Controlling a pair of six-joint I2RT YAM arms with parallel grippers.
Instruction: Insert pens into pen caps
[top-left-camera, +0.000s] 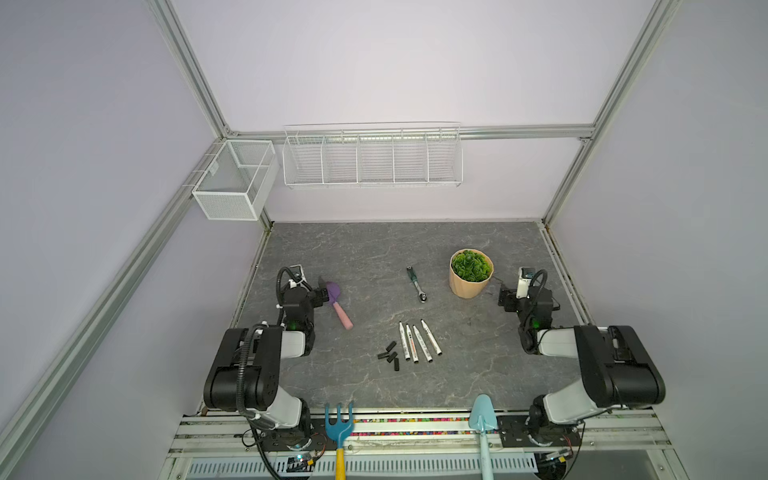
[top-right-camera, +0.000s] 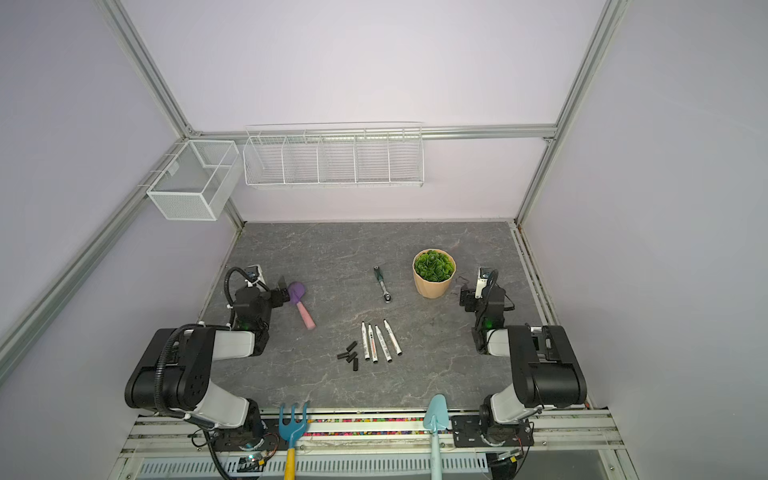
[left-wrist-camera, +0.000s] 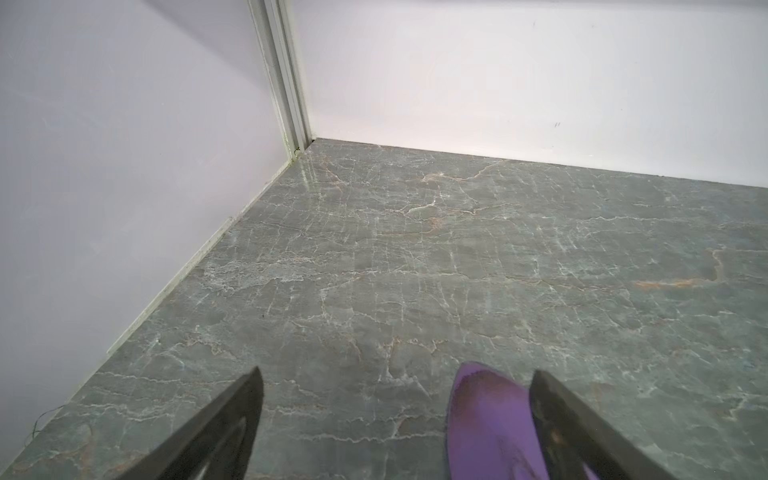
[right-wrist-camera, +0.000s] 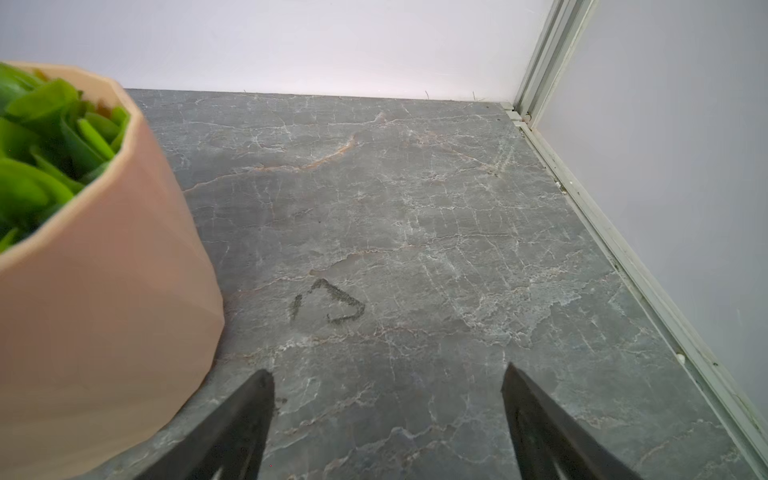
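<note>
Several white pens (top-left-camera: 422, 343) lie side by side near the front middle of the table, roughly pointing toward the back. Just left of them, several short black caps (top-left-camera: 392, 346) are scattered close together, apart from the pens. Over the left side of the table, my left gripper is open, with bare table between its fingers and a purple scoop near the right one. My right gripper also stands open and empty on the right side, beside the plant pot. Both are well away from pens and caps, which neither wrist view shows.
A purple trowel with a pink handle (top-left-camera: 342, 314) lies by the left gripper. The plant pot (top-left-camera: 468, 285) stands near the right one. A ratchet wrench (top-left-camera: 416, 284) rests at mid-table. White wire baskets (top-left-camera: 372, 160) hang at the back. Clear table surrounds the pens.
</note>
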